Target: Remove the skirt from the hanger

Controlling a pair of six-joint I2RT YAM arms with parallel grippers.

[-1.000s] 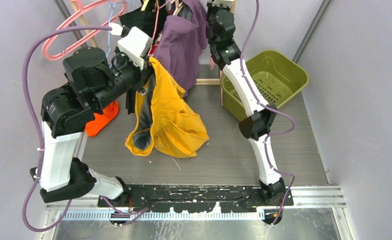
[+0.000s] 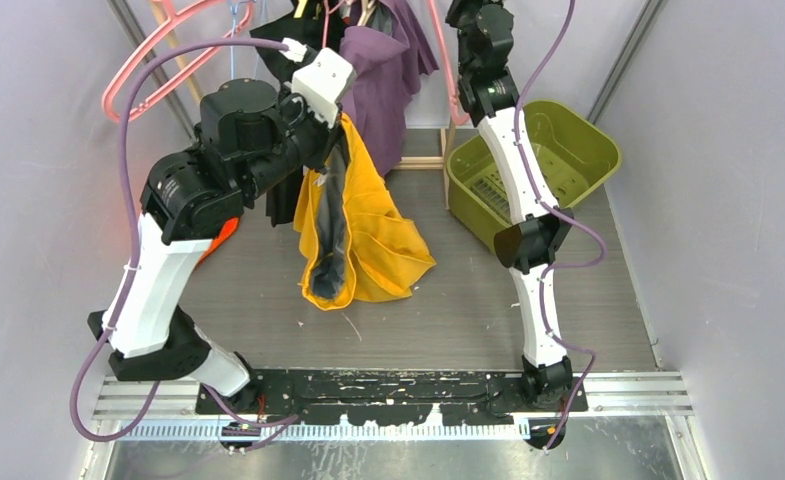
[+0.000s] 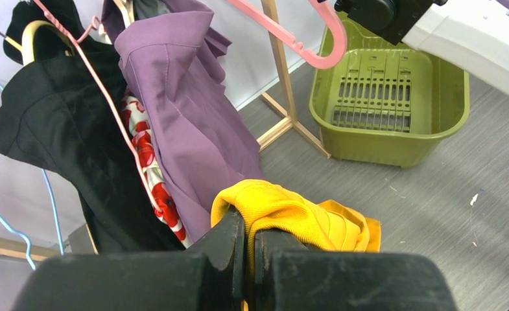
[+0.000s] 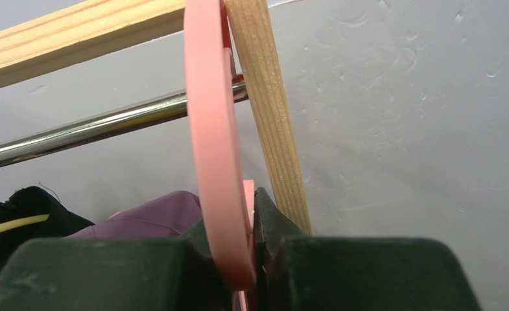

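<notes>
The yellow skirt (image 2: 373,235), its grey inside partly showing, hangs from my left gripper. A fold of its waist is pinched between the shut left fingers. A pink hanger (image 4: 213,149), with no skirt on it, hangs close to my right gripper by the rack's right end. It crosses in front of the left finger of that gripper in the right wrist view. The right fingers are slightly apart with a narrow gap; the hanger partly hides them, and no grip on it shows.
A purple garment (image 3: 187,116) and a black garment (image 3: 63,136) hang close by the skirt. Another pink hanger (image 2: 128,75) is at the far left. A green basket (image 2: 593,165) stands on the floor at right. Wooden post (image 4: 271,116) and metal rail (image 4: 109,123) are near the right gripper.
My left gripper has moved right and slightly back with the skirt. The right gripper has moved right, and the pink hanger beside it shows more now.
</notes>
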